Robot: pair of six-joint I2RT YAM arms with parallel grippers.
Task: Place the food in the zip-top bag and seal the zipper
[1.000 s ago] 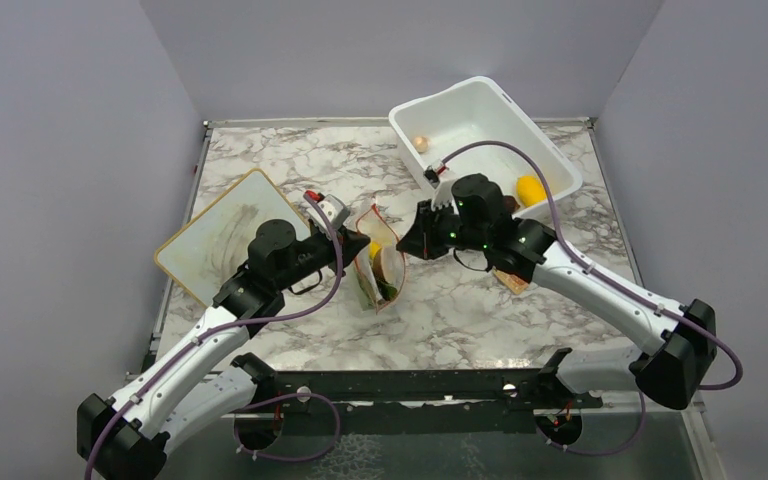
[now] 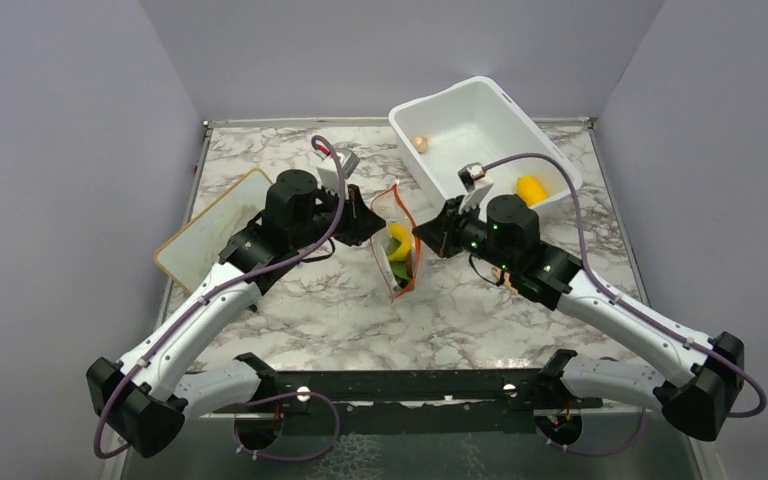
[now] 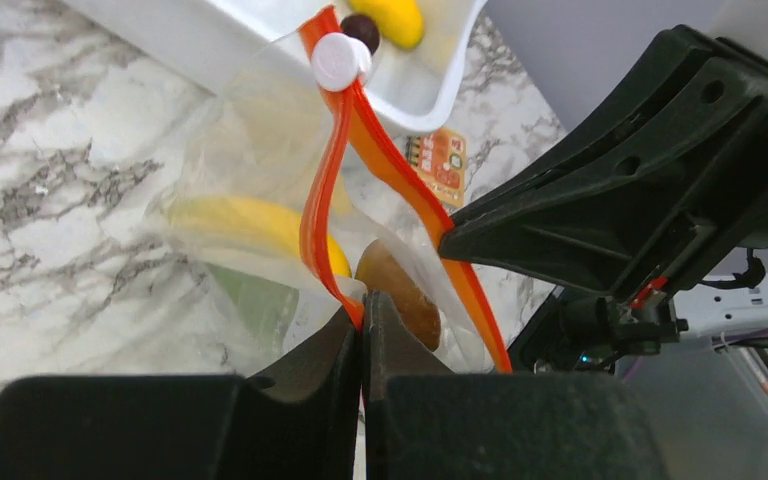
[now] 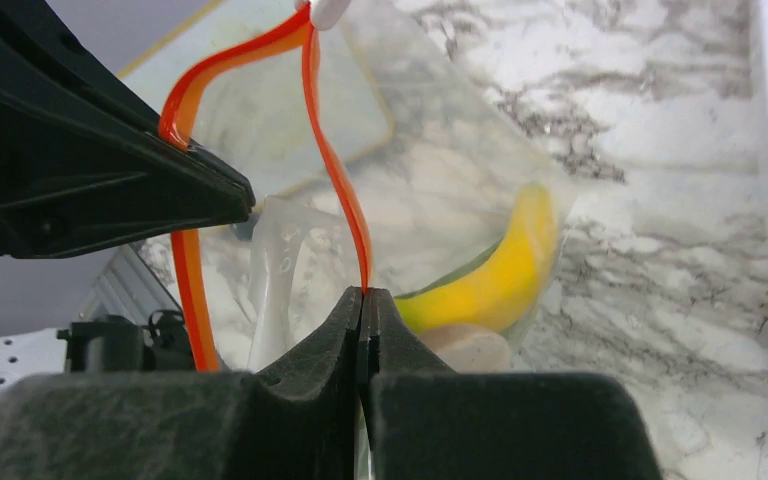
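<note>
The clear zip top bag (image 2: 408, 203) hangs upright with its orange-rimmed mouth spread between my two grippers. Inside are a curved yellow food (image 4: 505, 275), a brown potato-like piece (image 3: 400, 290) and something green (image 2: 398, 268). At one end of the orange zip strip sits a white slider (image 3: 336, 62). My left gripper looks shut, its tips pinching the bag's left edge. My right gripper is shut on the opposite edge, with thin film and orange strip running between the fingertips.
A white bin (image 2: 465, 130) stands at the back right, holding a yellow food (image 2: 531, 190) and a small round tan item (image 2: 420, 144). A cutting board (image 2: 210, 228) lies at the left. An orange card (image 3: 440, 165) lies to the right; the front marble is clear.
Both grippers have moved right, and slightly toward the back, carrying the bag along. Its mouth stays spread between them, and the food inside shows from a different angle.
</note>
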